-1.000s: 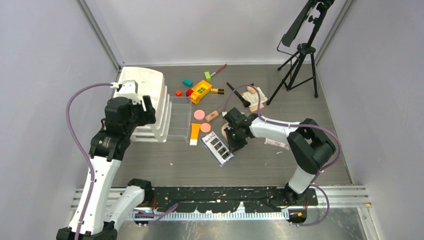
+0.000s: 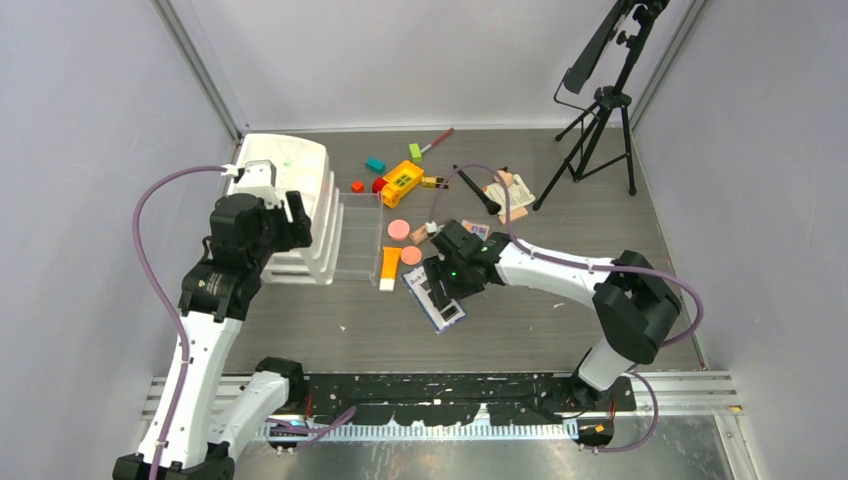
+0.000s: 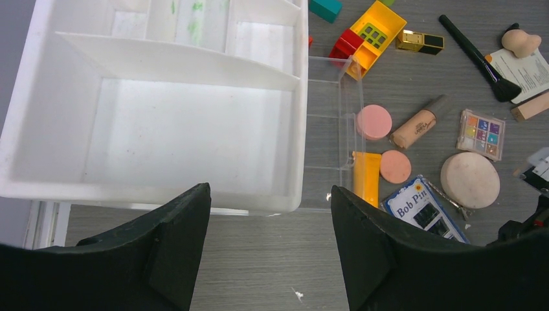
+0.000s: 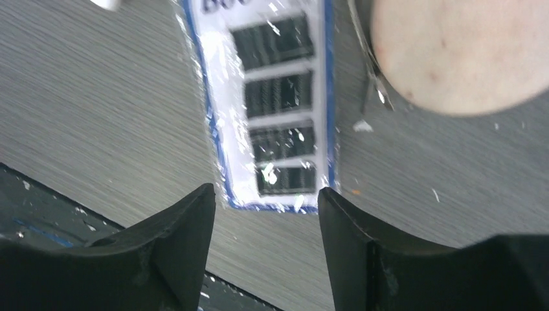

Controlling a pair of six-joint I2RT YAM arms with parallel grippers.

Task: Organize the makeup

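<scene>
In the right wrist view, the flat blue-edged packet marked "Bob Pin" lies on the table, its lower end (image 4: 285, 181) in line with the gap between the fingers. My right gripper is open again, with no grip on the packet. From the top, that gripper (image 2: 438, 285) is over the packet and hides part of it. The open left gripper is beside the white drawer organizer (image 3: 301, 149), and nothing is held there. An orange tube (image 2: 390, 265), pink discs (image 2: 399, 230), a dark brush (image 3: 479, 58) and a palette (image 3: 481, 135) lie loose.
A clear drawer (image 2: 358, 235) sticks out to the right of the organizer. Toy blocks, including a yellow one (image 2: 403, 180), lie behind the makeup. A black tripod (image 2: 610, 100) stands at the back right. The front left of the table is clear.
The fingers of my right gripper closed without catching the "Bob Pin" packet, which stayed on the table. My right gripper has moved left, from the packet's right edge to over it, covering more of it. The left arm looks unmoved.
</scene>
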